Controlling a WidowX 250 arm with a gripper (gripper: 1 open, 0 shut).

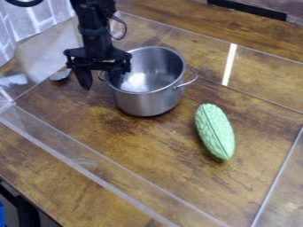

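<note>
A steel pot (151,93) with side handles stands left of centre on the wooden surface. My black gripper (97,73) reaches down from the top over the pot's left rim and left handle; whether its fingers are open or shut, or on the pot, I cannot tell. A pale green ridged vegetable, like a bitter melon or corn toy (214,131), lies to the right.
A silver utensil (62,74) lies left of my gripper, partly hidden. Clear plastic walls border the work area. The front middle of the wooden surface (130,160) is clear.
</note>
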